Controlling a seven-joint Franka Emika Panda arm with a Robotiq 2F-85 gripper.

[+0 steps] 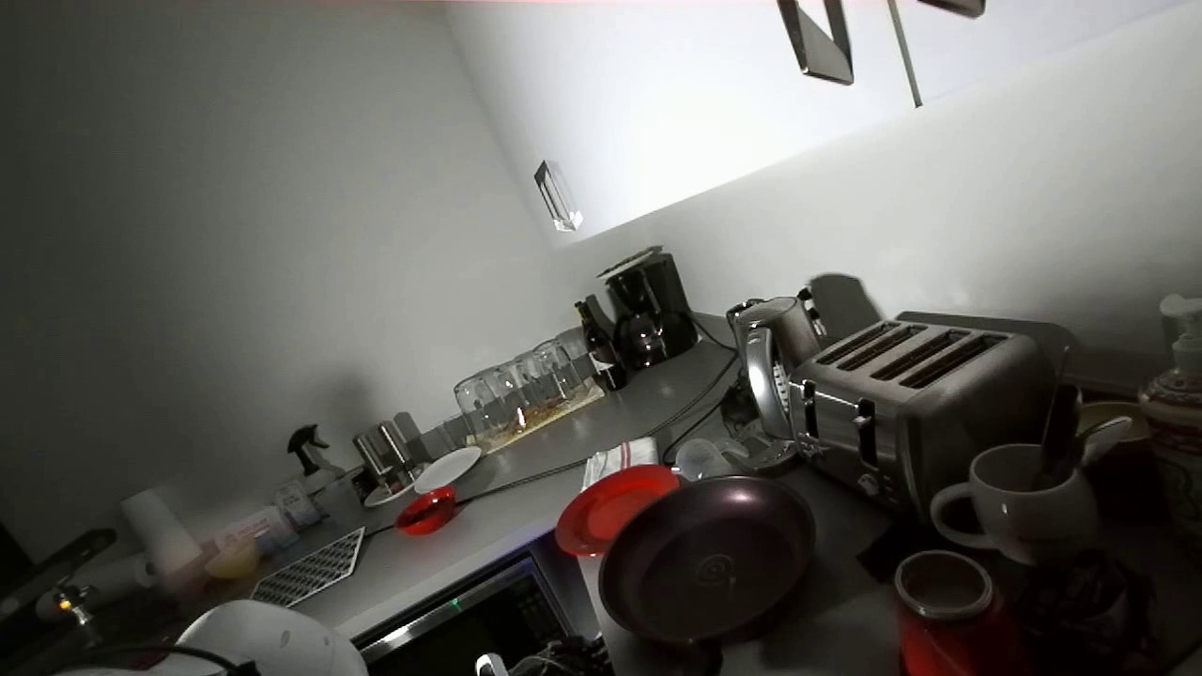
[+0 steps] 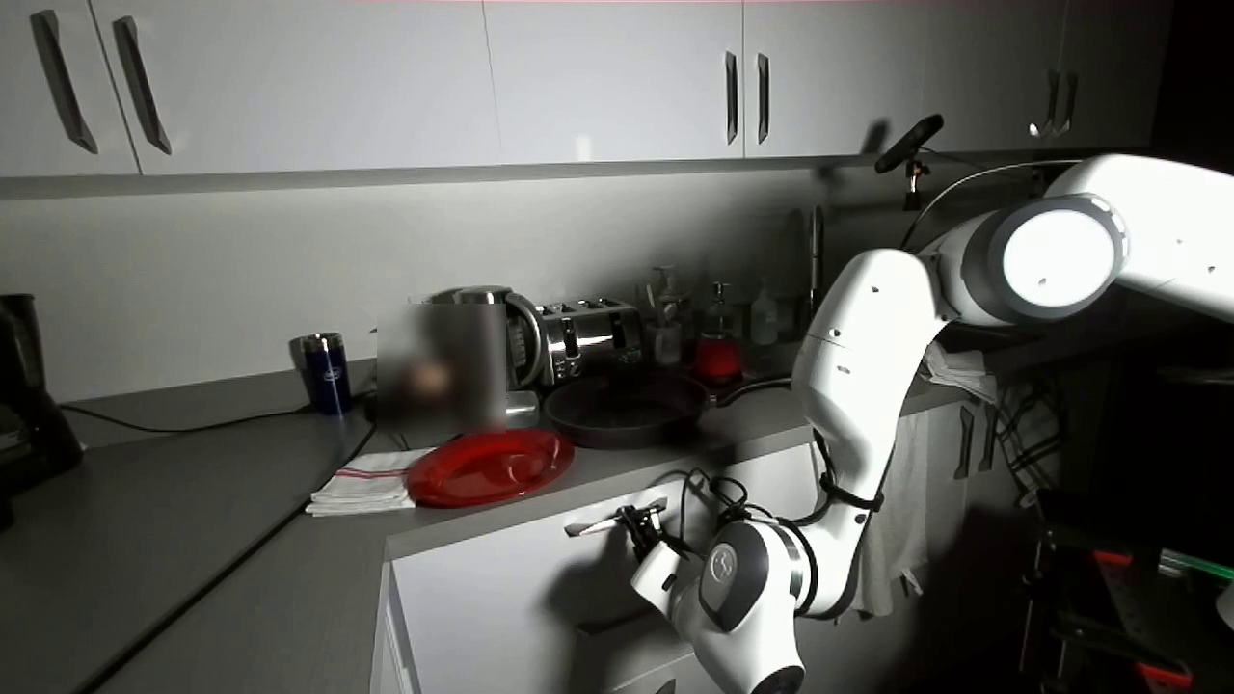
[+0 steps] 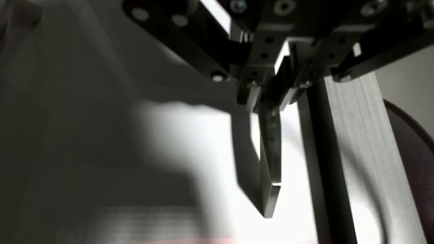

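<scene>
In the wrist view my gripper is shut on a flat metal handle point(image 3: 271, 158), whose free end sticks out past the fingers. Behind the handle lies a white drawer front point(image 3: 293, 162), with the handle's shadow across it. Exterior view 2 shows the gripper point(image 2: 630, 520) low in front of the cabinet, at the handle point(image 2: 593, 526) just below the counter edge. A dark gap runs between the white front and the counter edge in the wrist view; how far the drawer stands out, I cannot tell.
Above the drawer, a dark pan point(image 2: 625, 407) and a red plate point(image 2: 492, 467) sit near the counter's edge. Behind them stand a toaster point(image 2: 592, 337) and a red soap bottle point(image 2: 718, 353). Cables point(image 2: 706, 486) loop around the gripper. Counter space at left is mostly clear.
</scene>
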